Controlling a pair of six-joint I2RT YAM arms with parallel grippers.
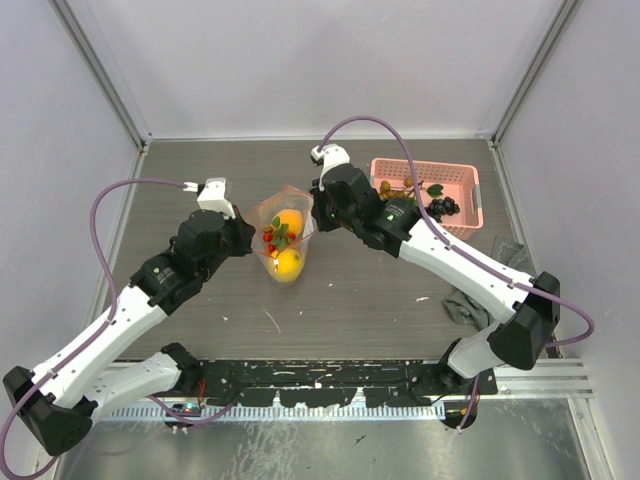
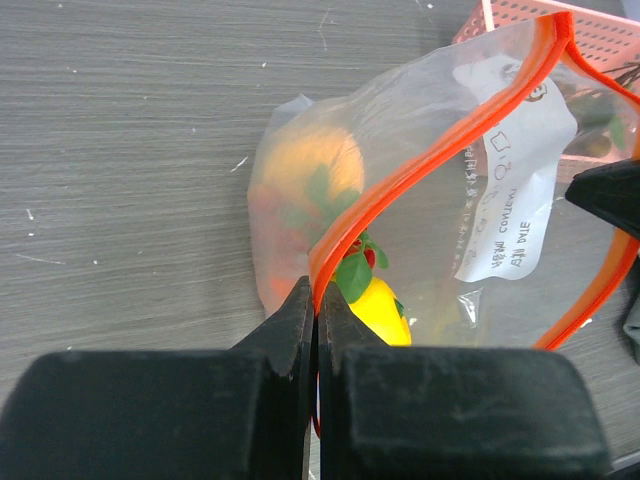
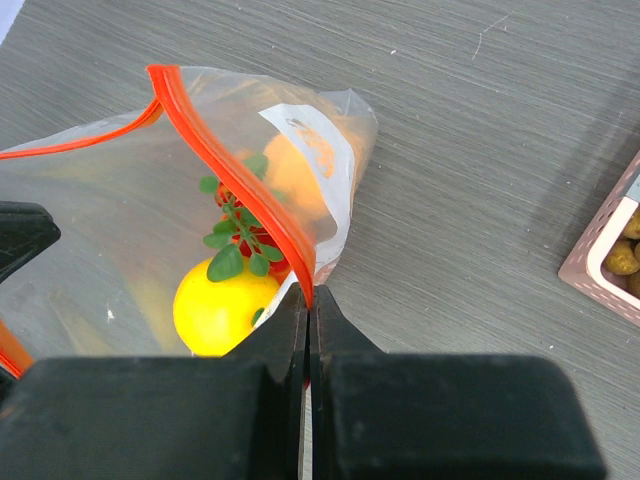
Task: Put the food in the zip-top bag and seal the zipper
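Between the two arms hangs a clear zip top bag (image 1: 262, 215) with its orange-edged mouth spread wide. Inside lie a yellow fruit (image 1: 287, 263), an orange fruit (image 1: 291, 219) and small red tomatoes with green leaves (image 3: 243, 227). My left gripper is shut on one side of the orange zipper rim (image 2: 425, 165). On the opposite side, my right gripper is shut on the rim (image 3: 235, 180). A white printed label (image 2: 512, 180) shows on the bag's wall. The fingertips hide the gripped bits of rim.
At the back right stands a pink basket (image 1: 477, 200) holding dark grapes (image 1: 442, 207) and other produce. A grey cloth (image 1: 465, 308) lies at the right edge, partly behind the right arm. Bare table surrounds the bag in front.
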